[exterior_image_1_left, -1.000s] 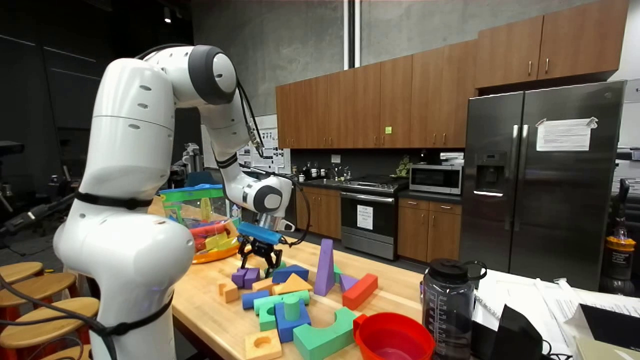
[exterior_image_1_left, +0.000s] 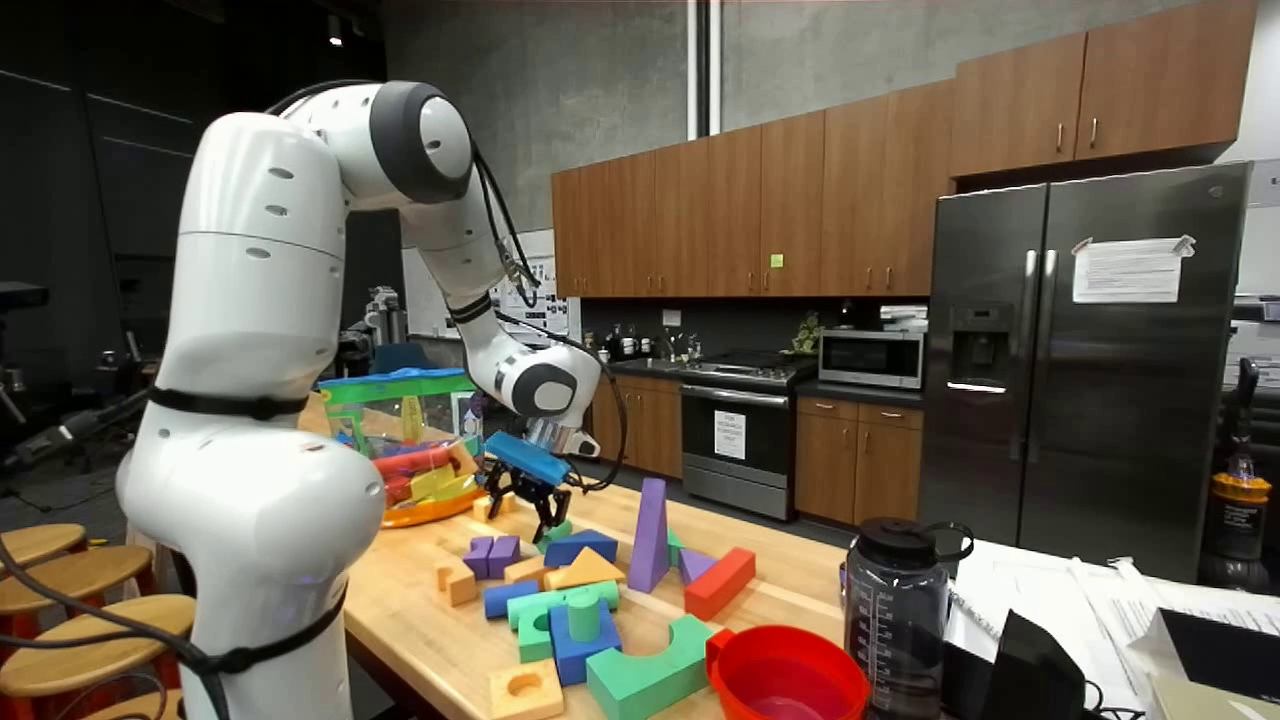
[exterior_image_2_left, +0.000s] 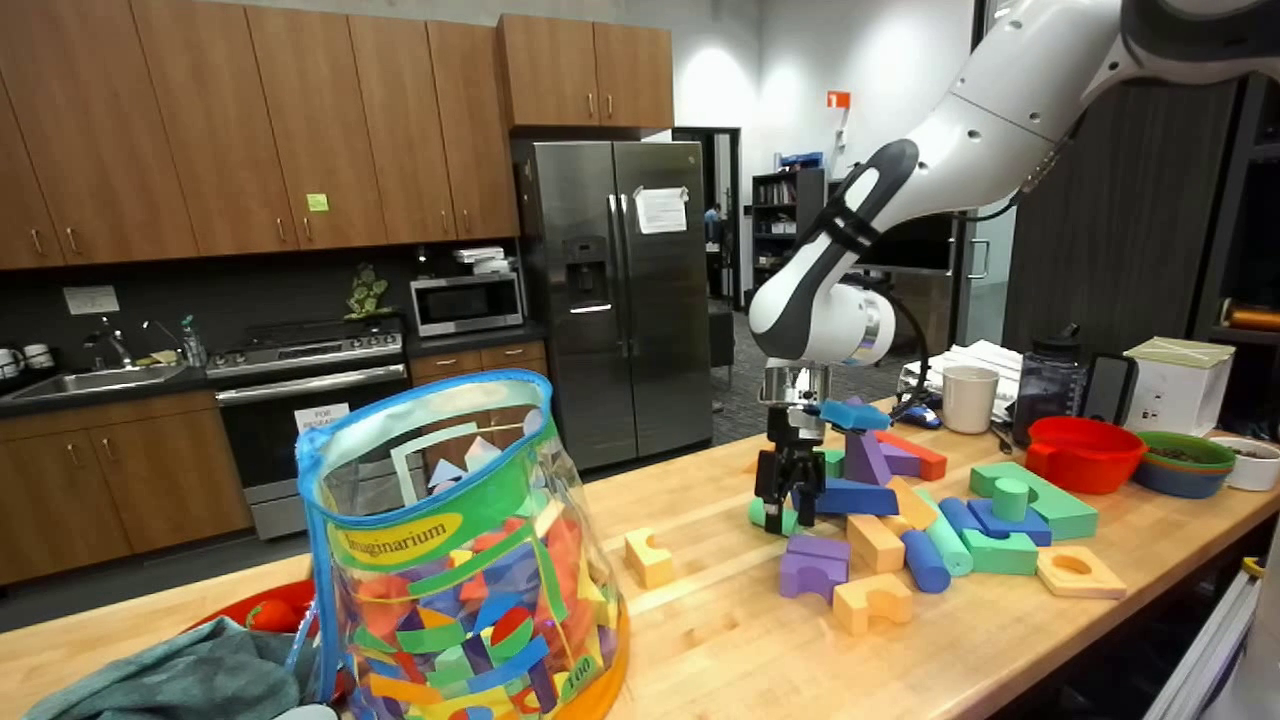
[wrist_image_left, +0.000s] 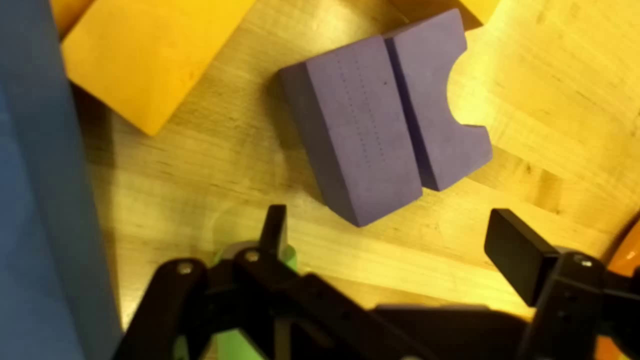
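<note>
My gripper stands open, its two black fingers wide apart and nothing held between them. In the wrist view two purple blocks (wrist_image_left: 363, 132) lie side by side on the wooden table, one with a rounded notch, just beyond the fingertips. A green block (wrist_image_left: 237, 345) lies partly hidden under the left finger. To the left is a large blue block (wrist_image_left: 42, 198), with an orange block (wrist_image_left: 156, 54) above it. From the second exterior side, the gripper (exterior_image_2_left: 786, 516) is low over the table at the green cylinder (exterior_image_2_left: 773, 516), behind the purple blocks (exterior_image_2_left: 813, 566); whether it touches anything I cannot tell.
Several more blocks crowd the table, with a tall purple wedge (exterior_image_1_left: 649, 536) and a red block (exterior_image_1_left: 720, 583) beyond. A clear block bag (exterior_image_2_left: 462, 564) stands on the other side. Near the red bowl (exterior_image_1_left: 787, 674) is a dark bottle (exterior_image_1_left: 895, 624). Bare table lies around the notched yellow block (exterior_image_2_left: 649, 558).
The arm and gripper have shifted to the right and slightly up in the first exterior view, away from the purple blocks. The blocks look unmoved.
</note>
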